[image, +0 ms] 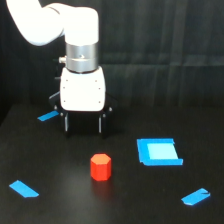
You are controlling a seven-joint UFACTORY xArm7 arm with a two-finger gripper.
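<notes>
A red block with several flat sides [101, 167] stands on the black table, a little below the image centre. Above and behind it hangs my gripper [84, 124], pointing down. Its two thin dark fingers are spread apart, and nothing shows between them. The gripper is clear of the block. To the right lies a pale square framed with blue tape [160, 152], with nothing on it.
Blue tape strips lie at the front left [23, 189] and front right [196, 197]; another tape piece [48, 116] is at the back left. A dark curtain [160, 60] hangs behind. The table between the block and the square is bare.
</notes>
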